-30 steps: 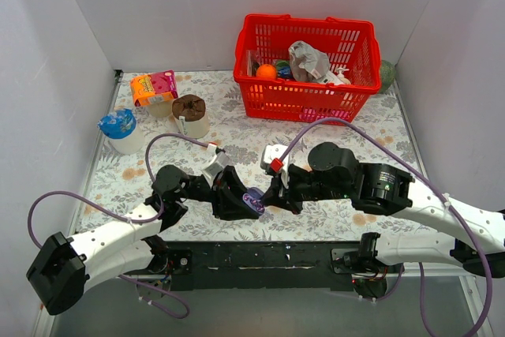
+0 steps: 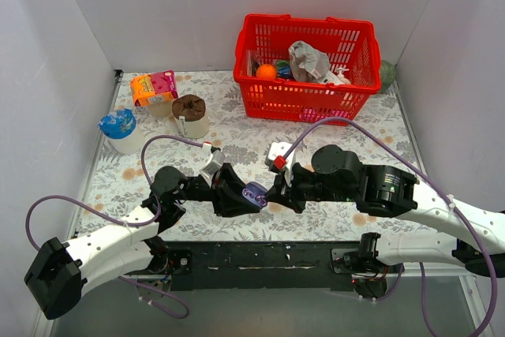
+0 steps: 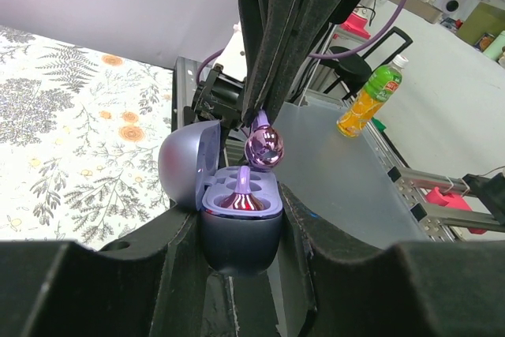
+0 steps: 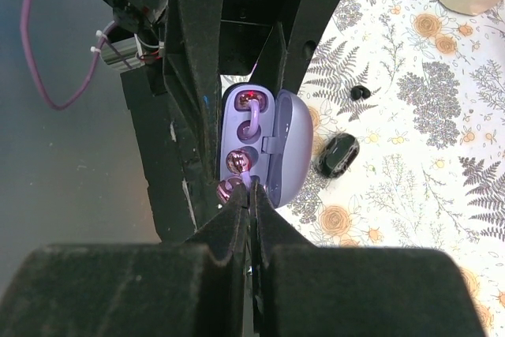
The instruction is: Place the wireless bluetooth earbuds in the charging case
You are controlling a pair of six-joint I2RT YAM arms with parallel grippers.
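Note:
In my left gripper is the lilac charging case (image 3: 241,254), gripped between the fingers with its lid (image 3: 188,165) swung open. One earbud (image 4: 252,108) sits in a slot of the case, its stem lying along the tray. A second metallic-pink earbud (image 3: 264,147) is just over the case, apart from the seated one's stem. Its lilac stem is pinched at the tips of my right gripper, which is shut. In the right wrist view those fingertips partly cover the case's near end, so how the bud meets its slot there is unclear.
A glossy black case (image 4: 338,155) and a tiny black piece (image 4: 360,92) lie on the floral tabletop. Farther back are a red basket (image 2: 308,104), a brown-topped container (image 2: 191,125), a blue-topped container (image 2: 122,133) and an orange-pink packet (image 2: 154,87). Much of the tabletop is clear.
My left gripper and the case have shifted very slightly. The right gripper has edged a little to the right and stays close to the case.

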